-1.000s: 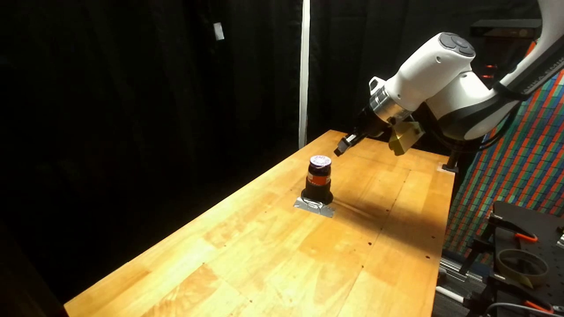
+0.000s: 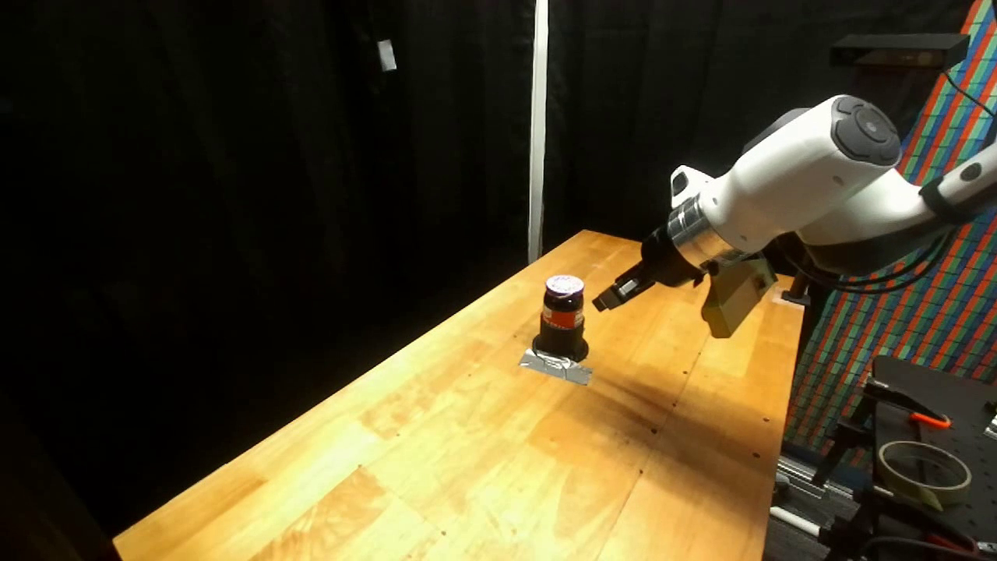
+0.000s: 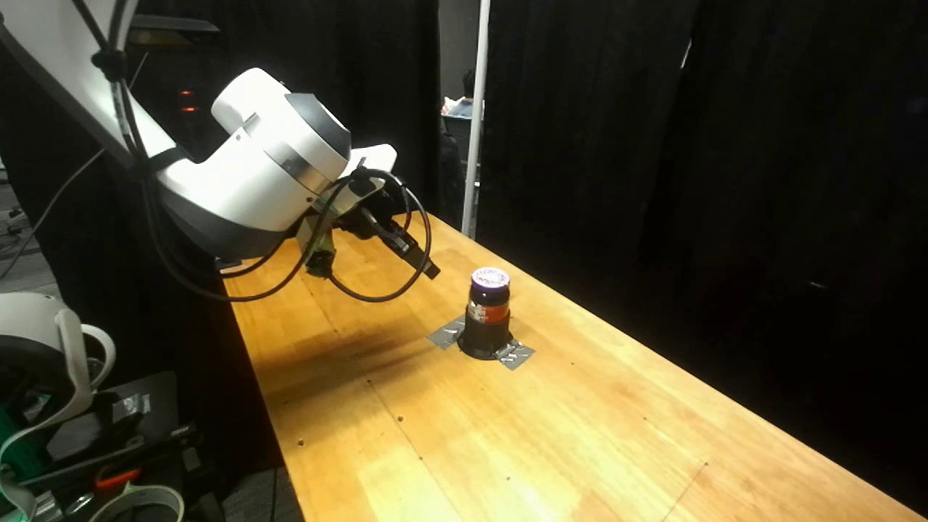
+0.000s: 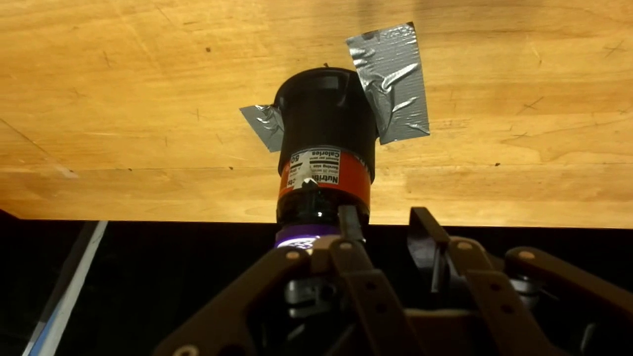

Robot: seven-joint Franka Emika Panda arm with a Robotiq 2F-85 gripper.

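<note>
A dark jar [image 2: 562, 318] with an orange-red label and a purple-and-white lid [image 3: 491, 278] stands upright in a black holder [image 3: 484, 336]. Strips of grey duct tape [image 4: 392, 83] run from the holder onto the wooden table. My gripper [image 2: 600, 304] is tilted down beside the jar, near lid height and apart from it in exterior view 1. In the wrist view the fingers [image 4: 351, 224] are spread with a clear gap and nothing between them. The left finger overlaps the right side of the jar's top there; part of the lid is hidden behind the gripper's linkage.
The wooden table [image 2: 449, 439] is otherwise bare, with wide free room around the jar. Black curtains and a pale pole [image 2: 538, 131] stand beyond its far edge. A side cart holding a tape roll [image 2: 923, 471] is off the table.
The arm has come down and toward the camera in exterior view 1, bringing the gripper from above lid height to about lid level. The jar and holder stay in place.
</note>
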